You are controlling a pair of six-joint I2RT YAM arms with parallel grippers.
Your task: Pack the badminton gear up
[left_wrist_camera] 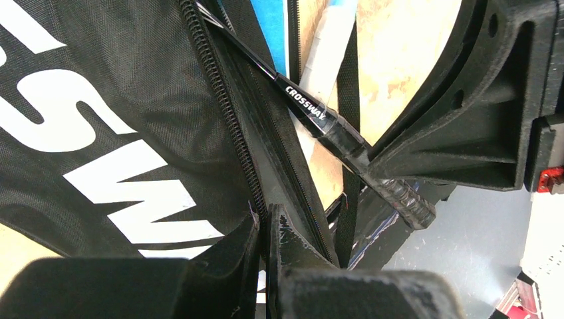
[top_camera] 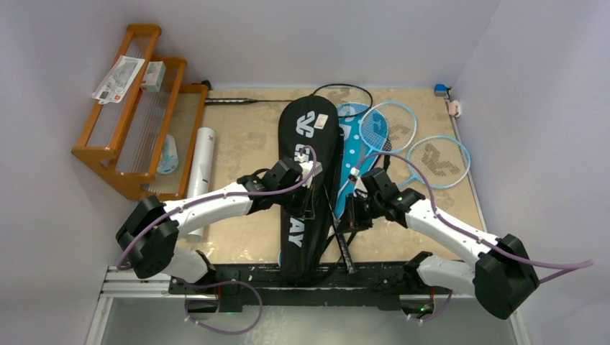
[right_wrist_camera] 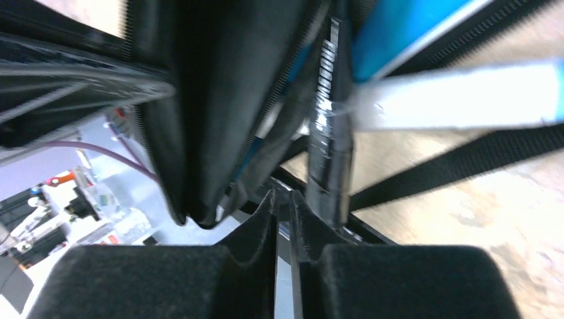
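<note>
The black racket bag (top_camera: 298, 133) lies lengthwise mid-table, its side opening showing in the left wrist view. At the zipped edge (left_wrist_camera: 229, 123) my left gripper is shut, with the zip running between its fingertips. A black racket handle (left_wrist_camera: 332, 136) slants out of the opening towards the table's front. Beside it stands my right gripper, shut to a narrow gap; its finger (left_wrist_camera: 399, 156) overlaps the handle. Nothing clear shows between its fingers. A white racket handle (right_wrist_camera: 452, 100) crosses behind the black one.
Blue-rimmed rackets (top_camera: 439, 162) spread to the right, over a blue bag (top_camera: 352, 147). Another black racket (top_camera: 252, 100) lies along the back. The wooden shelf (top_camera: 165, 115) and a white roll (top_camera: 202, 162) stand left. Bare table (top_camera: 244, 158) shows left of the bag.
</note>
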